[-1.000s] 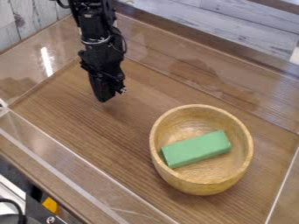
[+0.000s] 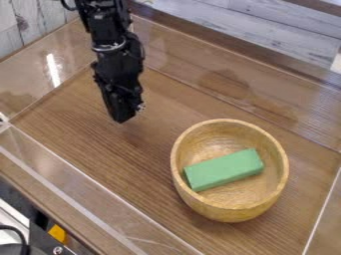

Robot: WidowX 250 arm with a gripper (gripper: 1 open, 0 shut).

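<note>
A black robot arm reaches down from the top left, its gripper (image 2: 123, 106) hanging over the wooden table (image 2: 94, 149), left of a round wooden bowl (image 2: 229, 207). In the bowl lies a green rectangular block (image 2: 224, 168). The gripper's fingers are dark and small here, so their opening is unclear.
The table's middle and left are bare. A pale wall runs along the back. At the lower left, beyond the table's edge, are dark cables and a small yellow object (image 2: 58, 233).
The gripper is now slightly lower than where it was one second ago. The bowl and block are unmoved.
</note>
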